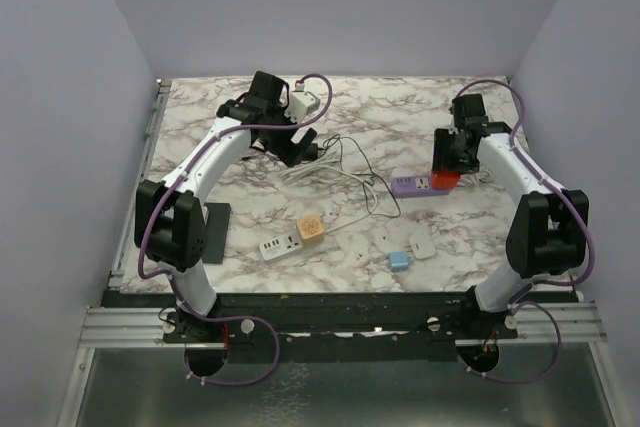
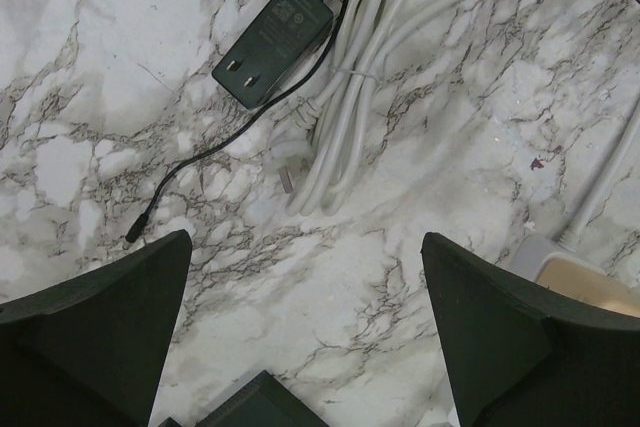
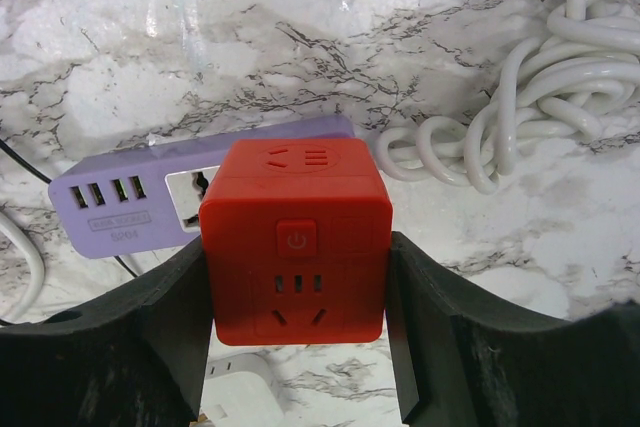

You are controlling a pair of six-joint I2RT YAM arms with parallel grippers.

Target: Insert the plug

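In the right wrist view a red cube adapter (image 3: 297, 247) with socket slots and a power button is clamped between the fingers of my right gripper. The cube covers the right part of a purple power strip (image 3: 130, 202); whether its pins are in the strip's outlet is hidden. From above, the red cube (image 1: 445, 180) sits at the right end of the purple strip (image 1: 410, 187), under the right gripper (image 1: 440, 167). My left gripper is open and empty above the bare marble, below a black power adapter (image 2: 273, 40).
A white strip (image 1: 280, 246) bearing an orange cube (image 1: 311, 229) lies front-centre. A blue block (image 1: 398, 261) and a white adapter (image 1: 422, 245) lie nearer the right. White cable (image 3: 560, 87) coils beside the purple strip; a dark flat box (image 1: 217, 233) lies at left.
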